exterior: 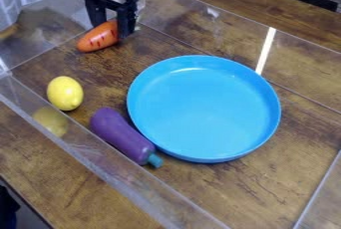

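My black gripper (111, 12) is at the top left, low over an orange toy carrot (96, 38), with its fingers open just above and behind it. The carrot lies slanted on the wooden floor of the bin, its leaves mostly hidden by the gripper. A yellow lemon (66, 93) sits at the left, and a purple eggplant (123, 135) lies below it. A large blue plate (202, 109) fills the centre right, empty.
Clear plastic walls (40, 109) edge the bin along the left and lower left. Bare wood lies between the carrot and the plate and to the right of the plate.
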